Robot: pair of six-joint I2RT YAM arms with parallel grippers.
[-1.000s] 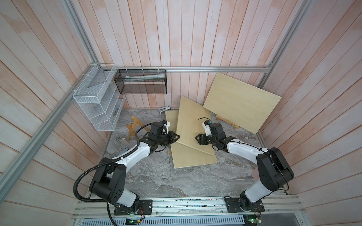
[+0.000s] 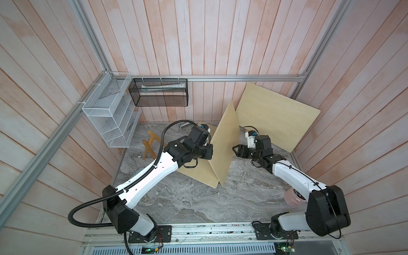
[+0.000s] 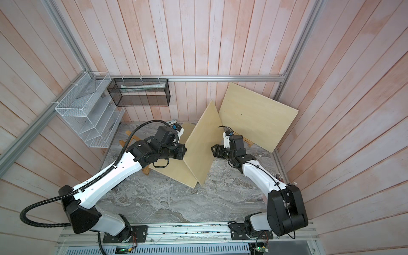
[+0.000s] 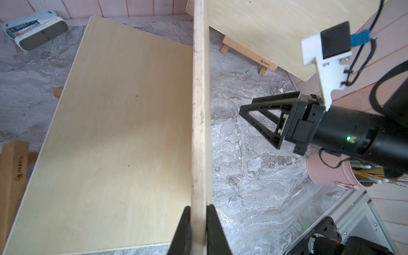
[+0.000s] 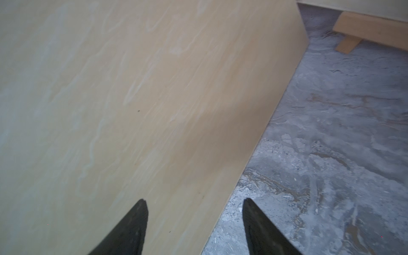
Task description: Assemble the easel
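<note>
A tan wooden board (image 2: 227, 140) stands tilted up on edge, with my left gripper shut on its edge. Under and left of it, a second board (image 4: 123, 140) lies flat. On the right side of the raised board is my right gripper, its fingers parted and nothing between them; the board's face fills much of the right wrist view. A third board (image 2: 276, 112) leans at the back right on a small wooden easel (image 4: 250, 53). Another wooden easel (image 2: 149, 144) stands at the left, partly behind the left arm.
On the left wall hangs a white wire rack (image 2: 110, 110), beside a black mesh basket (image 2: 159, 102). A pink cup of brushes (image 4: 325, 170) stands at the right. The marble-patterned front surface (image 2: 191, 204) is clear.
The upper board was lying slanted over the flat one and has been lifted steeply on edge by my left gripper. My left arm rose and moved right; the right arm shifted right, away from the board.
</note>
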